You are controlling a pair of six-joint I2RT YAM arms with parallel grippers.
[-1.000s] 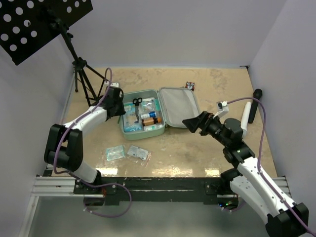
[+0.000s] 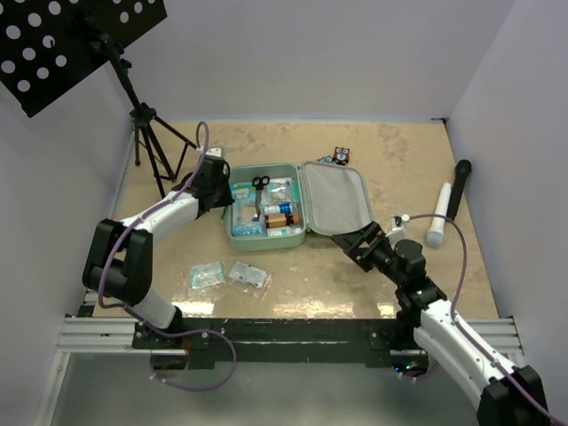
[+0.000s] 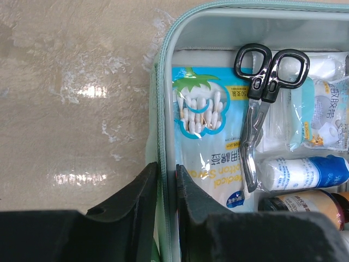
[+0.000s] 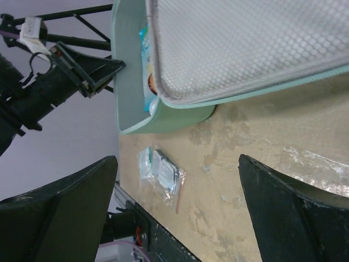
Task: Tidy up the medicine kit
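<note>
The mint kit case (image 2: 244,245) lies open, its lid (image 2: 335,200) folded to the right. Inside are a cotton swab pack (image 3: 210,153), scissors (image 3: 256,87) on top, a packaged item (image 3: 322,114), a white-blue roll (image 3: 294,174) and a brown bottle (image 3: 300,204). My left gripper is shut on the case's left wall. My right gripper is open beside the lid, nothing between its fingers. Two clear packets, one teal (image 2: 206,273) and one grey (image 2: 248,273), lie in front of the case.
A black music stand (image 2: 146,120) stands back left. Small dark items (image 2: 340,154) sit behind the lid. A white cylinder (image 2: 437,217) and a black microphone (image 2: 459,186) lie at the right. The front of the table is mostly clear.
My right gripper has moved slightly.
</note>
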